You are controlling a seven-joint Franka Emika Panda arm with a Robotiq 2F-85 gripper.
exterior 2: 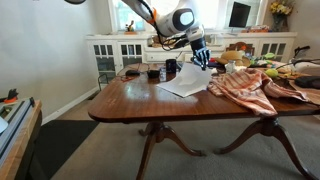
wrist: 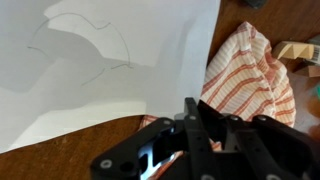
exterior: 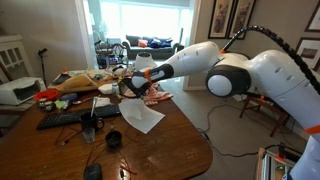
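Observation:
A white sheet of paper (exterior: 141,114) with a thin curved pencil-like line on it shows large in the wrist view, its drawn face (wrist: 90,70) toward the camera. My gripper is at one corner of that sheet, shut with the paper's corner between its fingertips. In the second exterior view the paper (exterior 2: 187,80) slants up from the tabletop toward the gripper (exterior 2: 203,61), its lower part on or near the wood. An orange-and-white striped cloth (wrist: 250,75) lies just past the paper's edge.
The wooden table (exterior: 165,150) is bare toward the front right. Black cups (exterior: 113,138), a keyboard (exterior: 62,119) and cables occupy the left side. Food items and clutter (exterior: 75,80) line the back edge.

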